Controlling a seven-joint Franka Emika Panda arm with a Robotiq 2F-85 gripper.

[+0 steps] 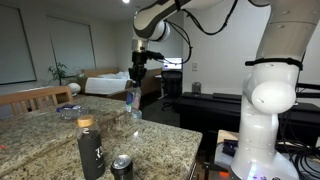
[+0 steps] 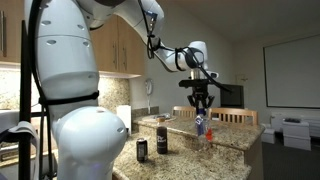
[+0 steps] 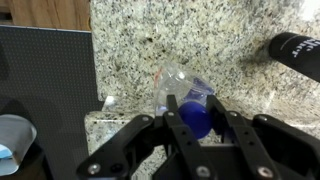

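A clear bottle [image 3: 175,85] with a blue cap [image 3: 195,120] hangs from my gripper, which is shut on it at the cap end. In exterior view 1 the gripper [image 1: 136,82] holds the bottle [image 1: 135,98] above the granite counter, near the raised ledge. Exterior view 2 shows the bottle [image 2: 199,127] below the gripper [image 2: 200,110], roughly upright. From these views I cannot tell its exact height over the surface.
A black bottle [image 1: 91,155] with a tan cap and a dark can [image 1: 122,167] stand on the counter. Another clear bottle lies on its side on the raised ledge. Clear granite [image 1: 165,147] lies to the right of the can, and chairs [image 1: 38,100] stand behind.
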